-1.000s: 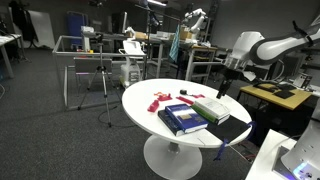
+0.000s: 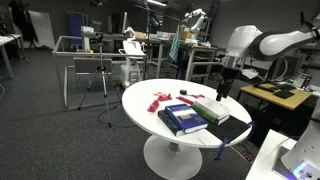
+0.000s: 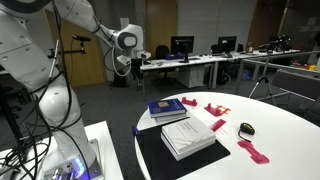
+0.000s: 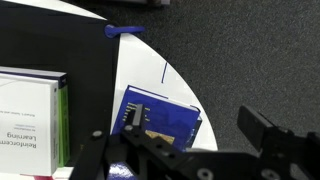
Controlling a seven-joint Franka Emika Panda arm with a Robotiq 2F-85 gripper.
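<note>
My gripper [image 2: 222,86] hangs in the air over the round white table, and its fingers stand open in the wrist view, with nothing held between the fingers. Below it there, a blue book [image 4: 168,120] lies partly hidden behind the gripper. A stack of a white book [image 4: 27,125] over a green-edged one rests to the left on a black mat [image 4: 75,45]. From the far side, the white book [image 3: 190,136] and the blue books [image 3: 167,107] lie close together. A blue object [image 4: 122,32] sits near the mat and the table edge.
Red pieces [image 3: 252,152] lie scattered on the white table [image 3: 290,160], along with a dark object with some yellow-green [image 3: 246,131]. Much of the tabletop beyond the books is clear. A tripod [image 2: 106,85] stands on the floor away from the table.
The arm has shifted slightly upward in exterior view 1, and the gripper hangs straighter. The books and red pieces look unmoved.
</note>
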